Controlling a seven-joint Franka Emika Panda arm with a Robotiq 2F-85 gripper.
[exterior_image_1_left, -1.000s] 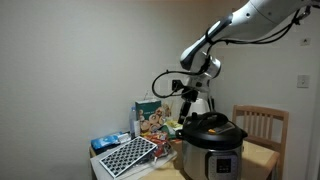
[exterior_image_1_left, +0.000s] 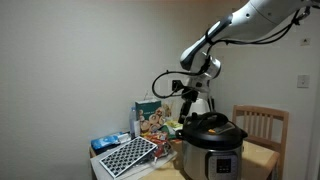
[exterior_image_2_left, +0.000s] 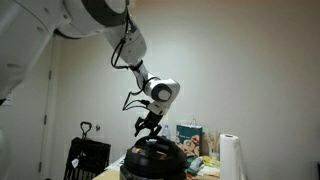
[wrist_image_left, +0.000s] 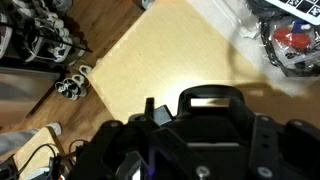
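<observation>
A pressure cooker (exterior_image_1_left: 208, 162) with a silver body and a black domed lid (exterior_image_1_left: 214, 130) stands on the wooden table. Close above the left side of its lid, my gripper (exterior_image_1_left: 186, 115) points down, open. From the other side, the gripper (exterior_image_2_left: 147, 130) appears just over the lid (exterior_image_2_left: 155, 155). The wrist view has a black looped part (wrist_image_left: 210, 92) of the cooker beneath my gripper, between its separated fingers. Whether the fingers touch the cooker cannot be told. The arm hides part of the lid there.
A black perforated rack (exterior_image_1_left: 130, 155), a box (exterior_image_1_left: 149, 112) and bagged items (exterior_image_1_left: 162, 143) crowd the table beside the cooker. A paper towel roll (exterior_image_2_left: 230, 158) stands to the right. Bare tabletop (wrist_image_left: 150, 60) shows beyond the cooker; a wooden chair (exterior_image_1_left: 262, 124) is behind.
</observation>
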